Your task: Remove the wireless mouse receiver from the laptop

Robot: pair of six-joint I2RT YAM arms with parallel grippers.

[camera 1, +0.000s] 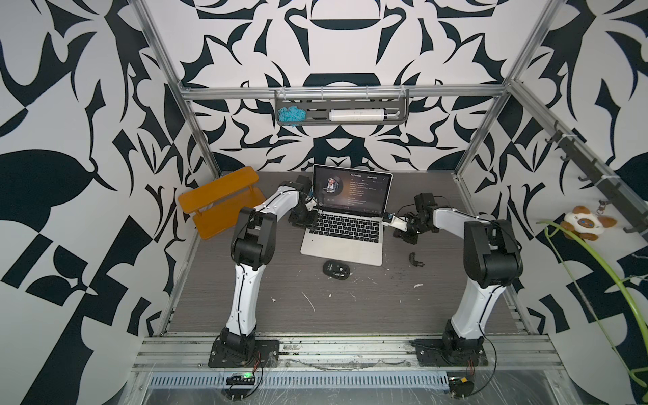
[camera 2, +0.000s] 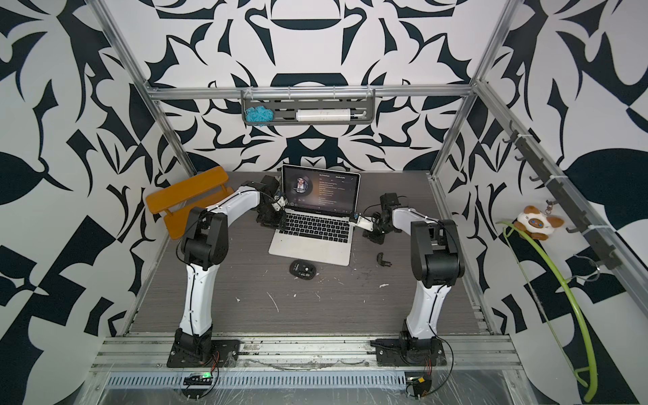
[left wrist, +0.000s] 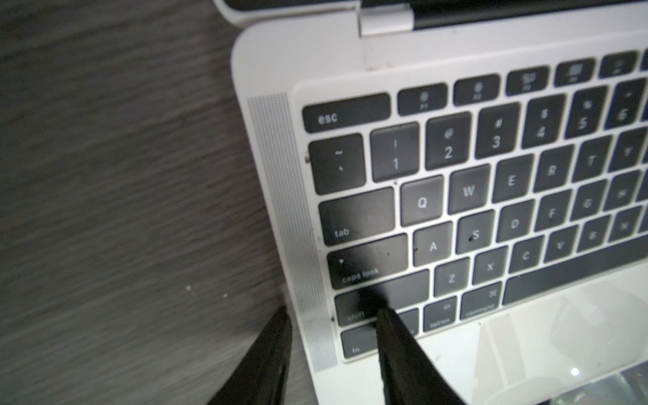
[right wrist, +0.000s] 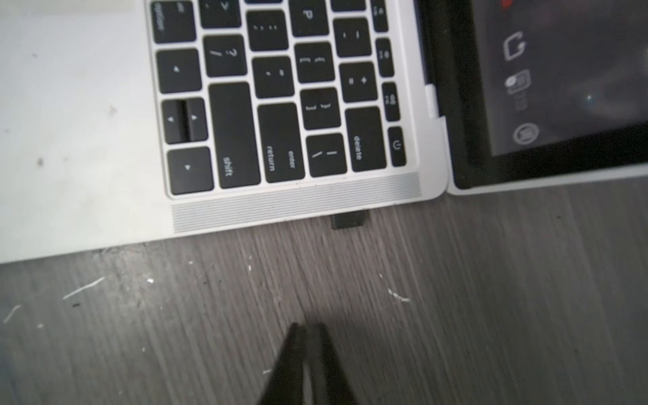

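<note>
The silver laptop (camera 1: 341, 249) stands with its screen up in the middle of the table. From its right side edge sticks the small black receiver (right wrist: 347, 220), near the screen hinge. My right gripper is shut with nothing between its fingers, a little way out from the receiver and not touching it. At the laptop's left side hovers my left gripper, its fingers parted over the edge by the shift and fn keys and nothing held between them. Both top views are too coarse to show the receiver clearly.
A black mouse (camera 1: 336, 270) lies in front of the laptop. To the right is a small black object (camera 1: 415, 260). An orange-brown stand (camera 1: 222, 199) occupies the table's left rear. Open table (camera 1: 364, 307) lies toward the front, with a few white scraps.
</note>
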